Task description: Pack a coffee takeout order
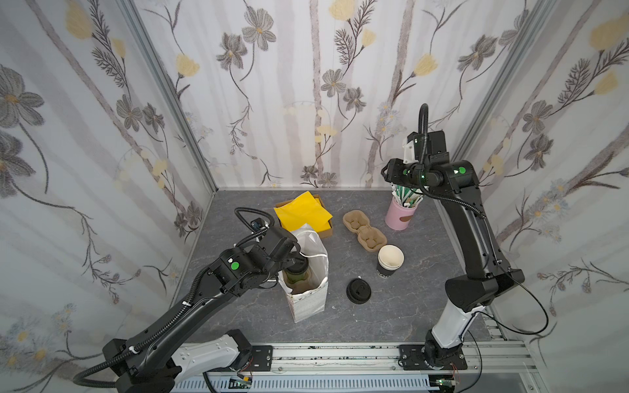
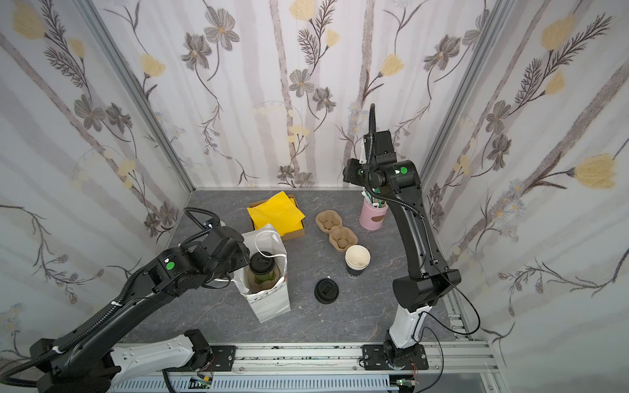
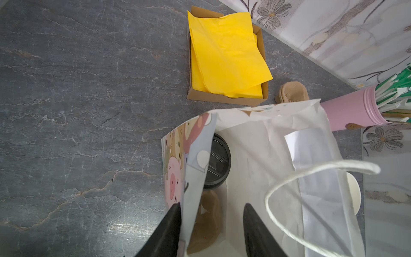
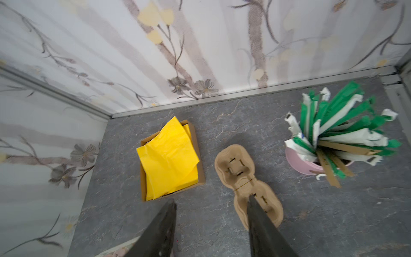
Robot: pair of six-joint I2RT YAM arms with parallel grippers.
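A white paper bag [image 1: 308,302] stands with its mouth gaping upward. Inside it are a black-lidded cup [image 2: 262,264] and a brown cup carrier [image 3: 209,220]. My left gripper is open at the bag's left rim, the bag's side wall reaching in between its spread fingers; whether they touch it I cannot tell. High over the back right, near the pink holder [image 1: 399,216] of green and white wrapped sticks [image 4: 342,124], my right gripper is open and empty. A black lid [image 1: 358,290] lies alone on the table.
A box of yellow napkins [image 1: 304,213] sits behind the bag. Right of it are another brown cup carrier [image 1: 365,230] and stacked paper cups [image 1: 391,256]. The table's front right is free.
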